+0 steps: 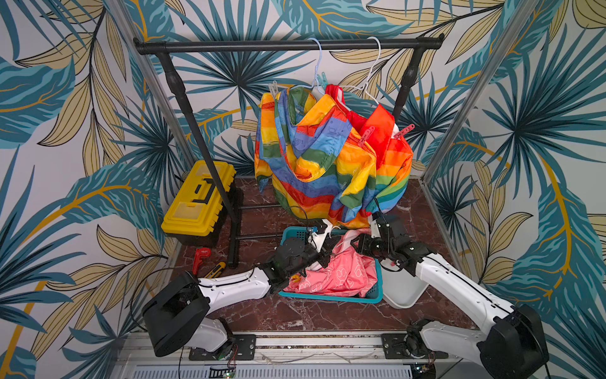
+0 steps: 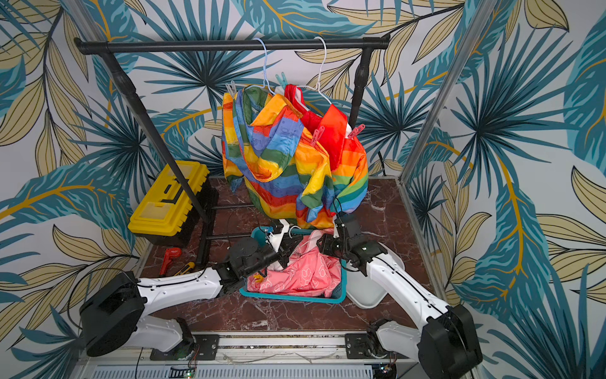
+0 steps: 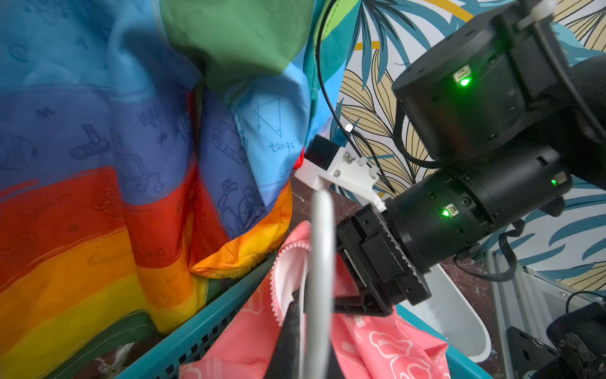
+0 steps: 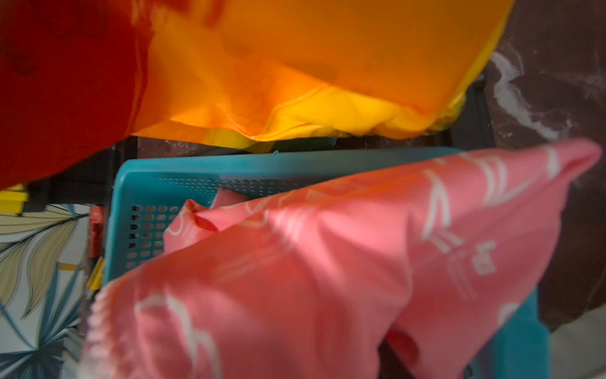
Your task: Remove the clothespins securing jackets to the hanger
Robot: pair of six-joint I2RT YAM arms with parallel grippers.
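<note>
Two rainbow jackets (image 1: 315,145) hang from the rack on hangers (image 1: 372,69). Red clothespins (image 1: 366,135) grip the right one, and grey clothespins (image 1: 273,88) and a teal clothespin (image 1: 323,79) show near the collars. A pink garment (image 3: 391,341) lies bunched in the teal basket (image 1: 379,289). Above it my left gripper is shut on a thin white hanger (image 3: 320,252), blurred close to the camera. My right gripper (image 1: 358,242) reaches the garment's upper right side; one dark finger (image 3: 363,307) stands apart against the pink cloth, and its other finger is unclear.
Right of the basket sits a pale tray (image 1: 404,289), partly under the right arm. A yellow toolbox (image 1: 197,195), a red tool (image 1: 200,254) and a yellow cutter (image 1: 216,270) lie on the left. The jacket hems hang close behind the grippers.
</note>
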